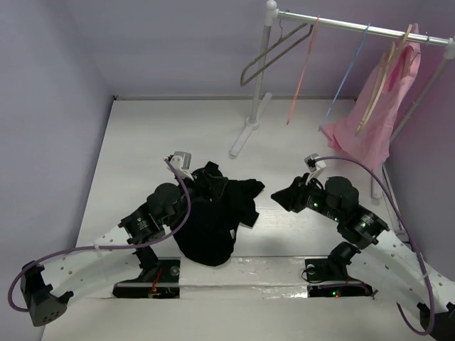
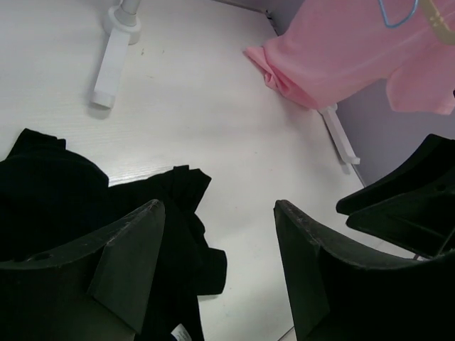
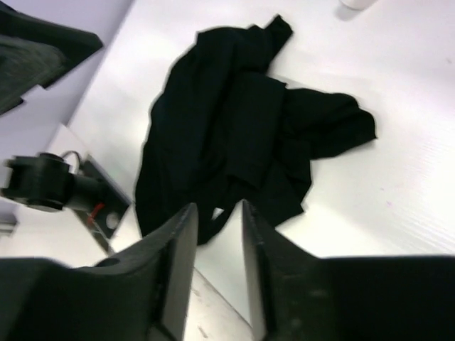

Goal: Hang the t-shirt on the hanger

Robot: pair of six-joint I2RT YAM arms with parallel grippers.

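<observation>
A black t-shirt lies crumpled on the white table, left of centre. Over its upper part hovers my left gripper, its fingers apart and empty; the left wrist view has the shirt below and left of the wide-spread fingers. To the right of the cloth, above bare table, is my right gripper. It is open by a narrower gap, and the whole shirt shows beyond its fingertips. A greyish-beige hanger hangs empty at the rack's left end.
The rack's rail crosses the back right. A red hanger, a blue hanger and a pink garment with wooden hangers hang from it. A rack foot stands behind the shirt. The table's left side is clear.
</observation>
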